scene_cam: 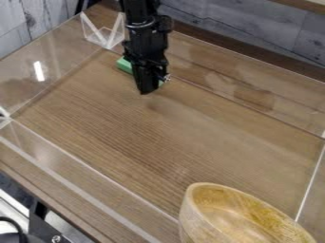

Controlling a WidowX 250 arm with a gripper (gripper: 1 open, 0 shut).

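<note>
My gripper (148, 82) hangs down from the top of the camera view, dark, over a small green object (125, 64) on the wooden table (152, 152). The green object is partly behind the gripper. Whether the fingers are open or shut, or hold anything, is too small and dark to tell.
A tan oval container (235, 220) stands at the bottom right. A clear plastic piece (102, 31) is at the upper left near the table's edge. The middle and right of the table are otherwise bare.
</note>
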